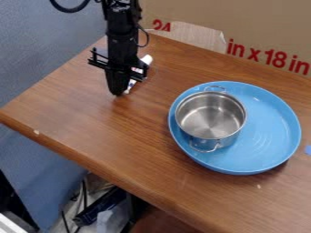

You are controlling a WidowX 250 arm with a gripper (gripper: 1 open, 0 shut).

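Observation:
The black gripper (119,84) hangs low over the back left of the wooden table. Behind it lies a white object (142,65), mostly hidden by the gripper; whether the fingers hold it cannot be told. A steel pot (212,118) with wire handles stands on a blue plate (272,136) on the right side of the table.
The front left and middle of the table (109,136) are bare. A cardboard panel (267,32) with red print stands along the back. At the lower left, beyond the table's edge, are cables and other items.

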